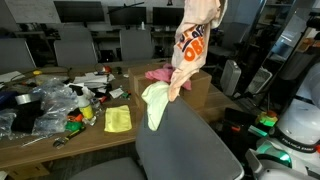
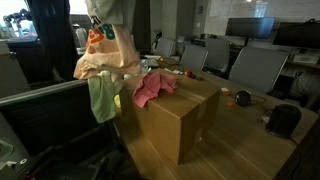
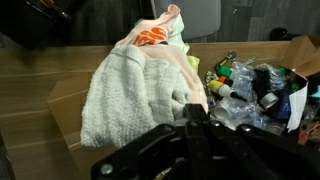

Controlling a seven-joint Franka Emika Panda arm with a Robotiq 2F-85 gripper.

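A long pale towel with orange lettering hangs in the air above the cardboard box, its upper end cut off by the frame. In the wrist view the towel's white, bunched part lies against my dark gripper, which is shut on the cloth; its fingertips are hard to make out. A pink cloth rests on top of the box. Draped over the box's edge is a light green cloth, partly behind the towel's hanging end in the other exterior view.
A yellow cloth lies flat on the wooden table. Left of it are plastic bags, bottles and several small items. Grey chairs stand close to the table's near edge.
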